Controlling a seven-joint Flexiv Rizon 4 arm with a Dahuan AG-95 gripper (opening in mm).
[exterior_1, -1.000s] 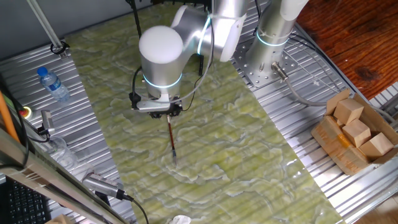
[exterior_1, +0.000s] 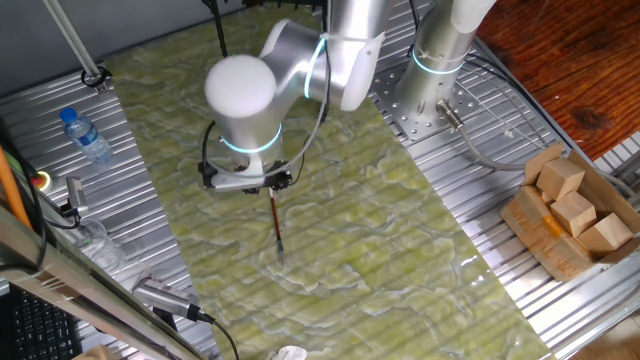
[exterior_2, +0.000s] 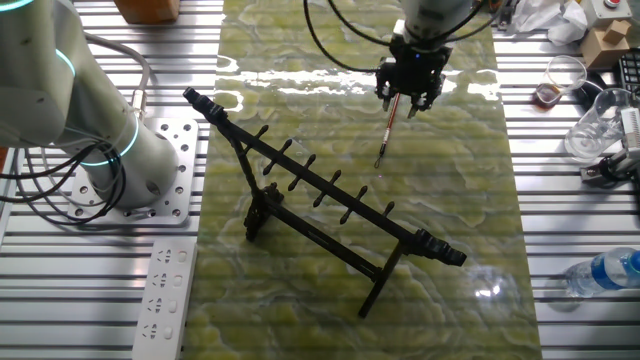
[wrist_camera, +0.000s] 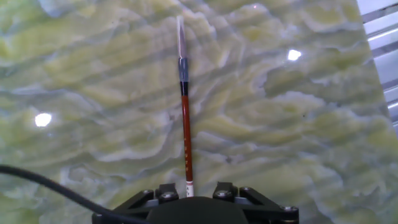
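A brush (wrist_camera: 186, 130) with a red-brown handle, dark ferrule and pale tip lies on the green marbled mat (exterior_1: 370, 250). In the wrist view it points away from my gripper, its white handle end showing between the spread fingers and partly hidden by the gripper body. The fingers stand open, apart from the handle on both sides. In exterior view 2 the gripper (exterior_2: 399, 108) hides the tip end of the brush (exterior_2: 387, 130). A black rack (exterior_2: 320, 185) with several pegs stands on the mat, nearer that camera than the brush.
A carton of wooden blocks (exterior_1: 545, 240) sits beyond the mat, near the arm's base. Across the mat are a water bottle (exterior_1: 87, 135) and clear cups (exterior_2: 600, 125). A power strip (exterior_2: 163, 300) lies beside the base. Much of the mat past the brush tip is bare.
Over the last second the arm and gripper have shifted a little left and downward in exterior view 1. The brush has stayed in place.
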